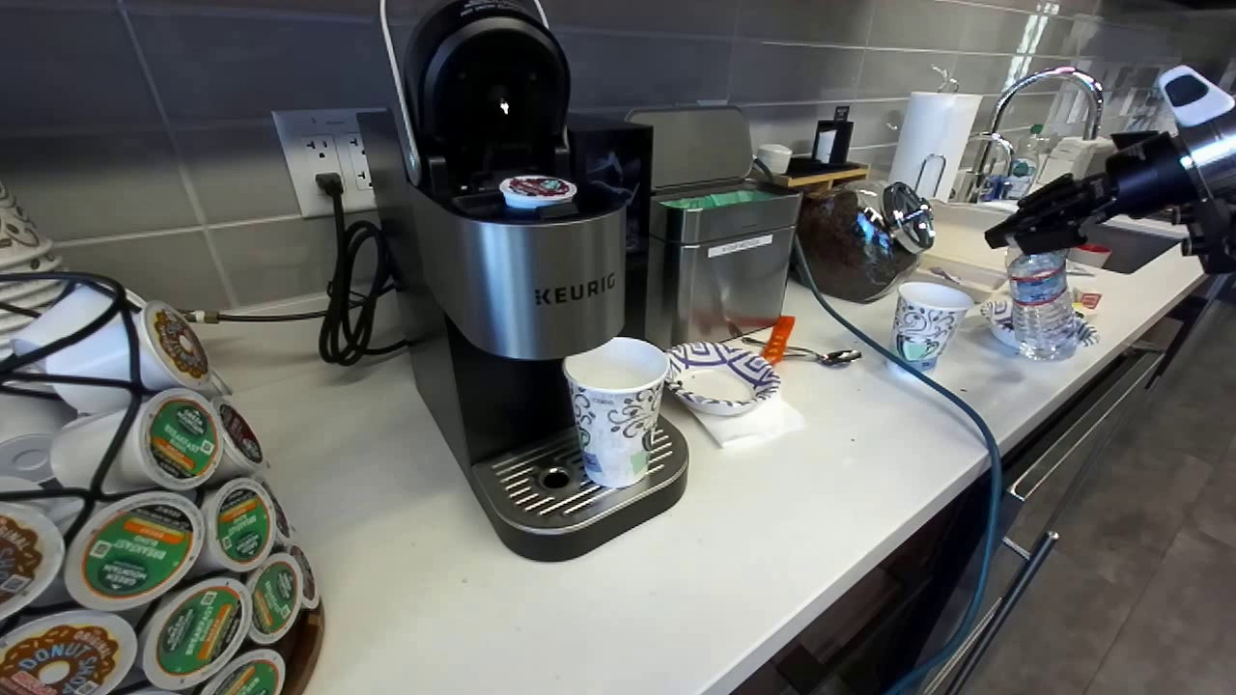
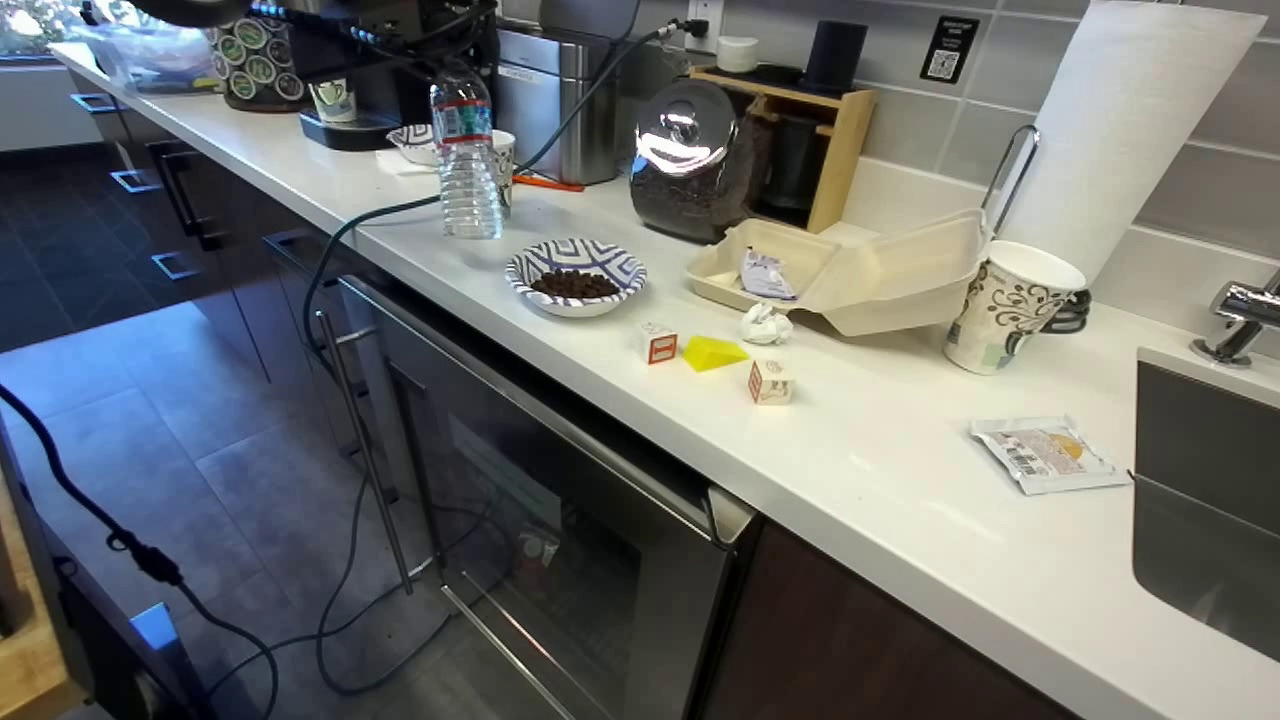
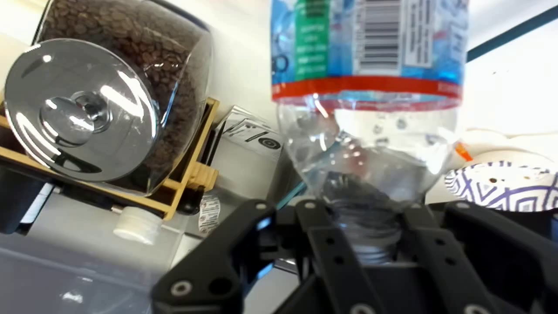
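Note:
A clear plastic water bottle [image 1: 1043, 307] with a blue and red label hangs or stands upright over the counter, held at its neck by my gripper [image 1: 1034, 239]. In the wrist view, the bottle's narrow neck [image 3: 369, 230] lies between the black fingers, and its label fills the top of the picture. The second outside view has the bottle [image 2: 468, 180] beside a paper cup [image 2: 504, 162], close to a patterned bowl [image 2: 576, 256] of dark beans. Whether its base touches the counter I cannot tell.
A Keurig machine [image 1: 539, 278], with a pod on top and a paper cup [image 1: 616, 405] on its tray, stands to the left. The bean jar [image 2: 684, 156] is behind the bottle. A blue hose [image 1: 944, 400] crosses the counter. Small boxes and an open carton [image 2: 900, 282] lie nearer the sink.

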